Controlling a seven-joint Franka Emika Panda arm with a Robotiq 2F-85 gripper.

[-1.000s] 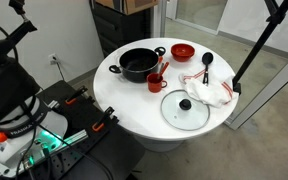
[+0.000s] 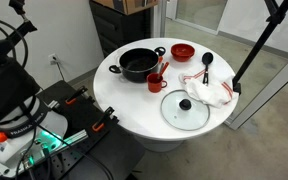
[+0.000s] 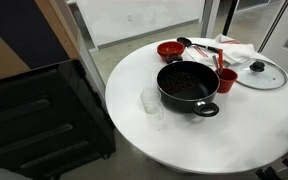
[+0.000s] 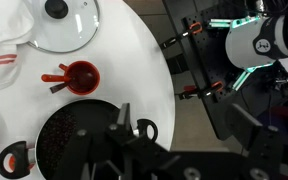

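Observation:
My gripper is above the table's edge, its dark fingers spread apart with no object between them in the wrist view. A black two-handled pot (image 2: 139, 65) stands on the white table; dark bean-like pieces (image 3: 189, 80) cover its bottom. Beside the pot is a red mug (image 2: 156, 84) with red-handled utensils (image 3: 220, 62) sticking out. The glass lid (image 2: 185, 112) with a black knob lies flat on the table. At the back sits a red bowl (image 2: 183, 51). A white towel (image 2: 208, 88) lies on the right, a dark ladle (image 2: 207, 64) resting across it.
A clear, crumpled-looking object (image 3: 152, 101) stands left of the pot in exterior view 2. The white table (image 2: 134, 118) has bare space along its front. A black cabinet (image 3: 44, 115) is close to the table's side. Orange-handled clamps (image 2: 104, 120) line the robot's mount.

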